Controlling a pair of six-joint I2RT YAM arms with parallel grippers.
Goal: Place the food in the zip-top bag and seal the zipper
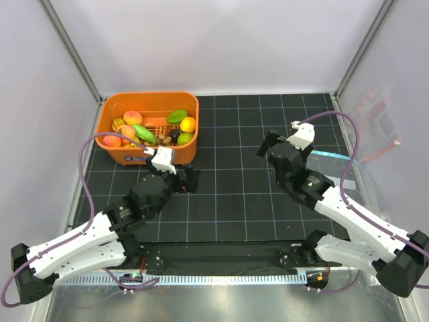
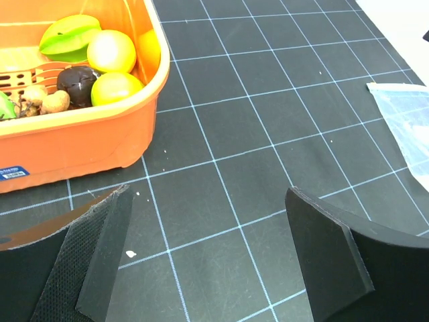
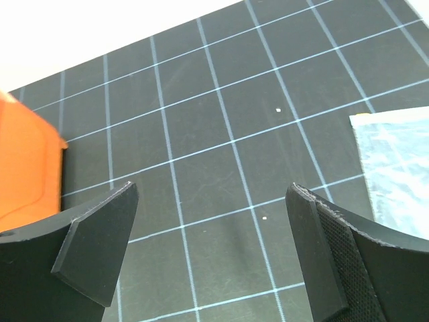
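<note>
At the back left stands an orange basket (image 1: 144,159) holding several pieces of toy food, among them a green starfruit (image 2: 70,37), a yellow fruit (image 2: 111,51) and a dark round one (image 2: 78,84). The clear zip bag (image 1: 330,165) lies flat at the right of the table, partly covered by the right arm; its edge also shows in the right wrist view (image 3: 395,168). My left gripper hangs open in front of the basket's right corner, empty. Open and empty too, my right gripper is over the mat left of the bag.
Between the two grippers, the dark gridded mat (image 1: 231,174) is bare. White walls (image 1: 221,47) close off the back and sides. A dark rail (image 1: 214,251) runs along the front edge.
</note>
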